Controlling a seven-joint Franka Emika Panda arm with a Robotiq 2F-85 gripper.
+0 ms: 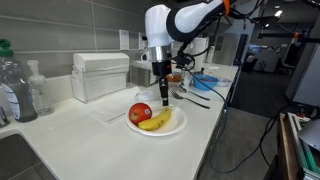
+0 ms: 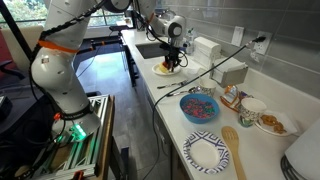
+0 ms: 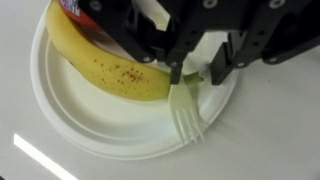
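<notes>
A white plate [image 1: 178,124] holds a red apple [image 1: 140,112] and a yellow banana [image 1: 155,121]. My gripper [image 1: 164,100] points down at the plate's back right, close to the banana's stem end. From the wrist, a gap shows between the tips of the gripper. Under the left fingertip lies a white fork [image 3: 183,108], its tines toward the plate's rim; its handle is hidden by the gripper. I cannot tell whether the finger touches the fork. Beside it rests the spotted banana [image 3: 115,75], with the apple [image 3: 85,10] partly cut off at the top.
White boxes [image 1: 100,75] stand against the wall behind the plate. Bottles [image 1: 15,88] are by the sink at left. In exterior view 2, a blue bowl [image 2: 199,107] and a patterned plate [image 2: 206,151] occupy the counter's other end. Counter in front of the fruit plate is clear.
</notes>
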